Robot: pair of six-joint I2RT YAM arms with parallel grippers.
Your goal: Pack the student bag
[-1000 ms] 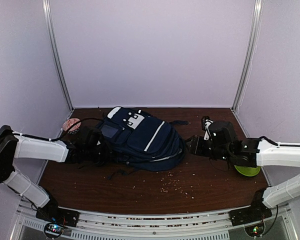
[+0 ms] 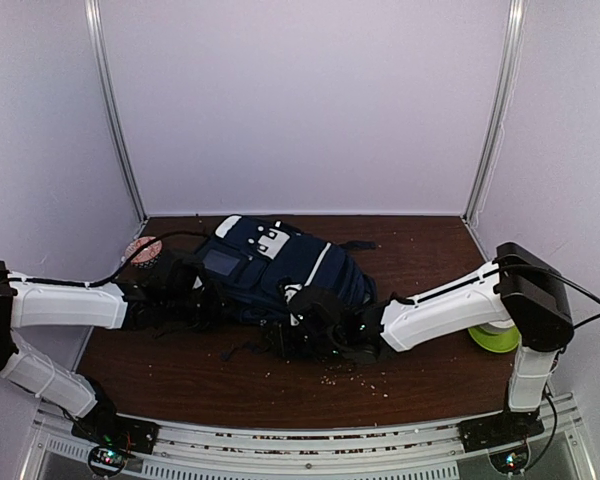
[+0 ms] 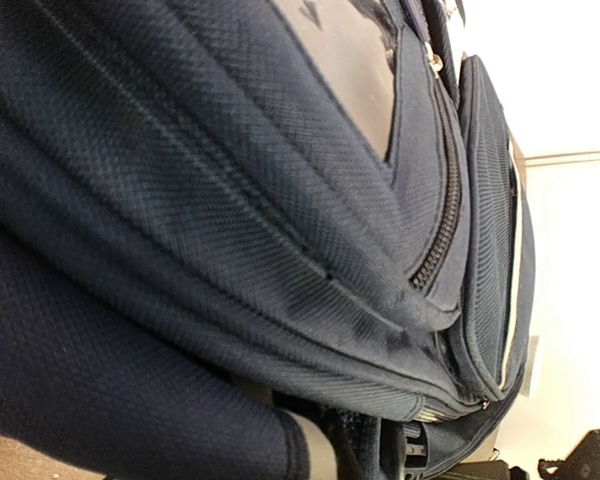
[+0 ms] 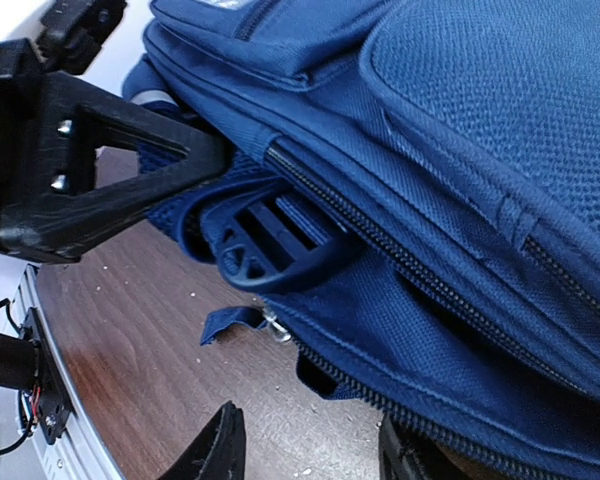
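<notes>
The navy student bag [image 2: 280, 265] lies on its back on the table, tilted toward the right. My left gripper [image 2: 215, 305] is at the bag's left end. In the right wrist view, its black fingers [image 4: 180, 150] look shut against the bag's edge beside a strap buckle [image 4: 275, 240]; whether cloth is between them is hidden. Dark bag cloth [image 3: 230, 220] fills the left wrist view. My right gripper stands open near the bag's front edge, below a zipper edge [image 4: 380, 400] that hangs slack. Nothing is clearly between its fingers.
A pink patterned round thing [image 2: 143, 250] sits at the back left. On the right is a green bowl [image 2: 495, 338], partly behind the right arm. Crumbs [image 2: 350, 375] lie on the front of the brown table [image 2: 210, 390]; the back right is bare.
The right arm has swung left from the bag's right end to its front edge, now covering part of the bag. The left arm and the bag have barely moved.
</notes>
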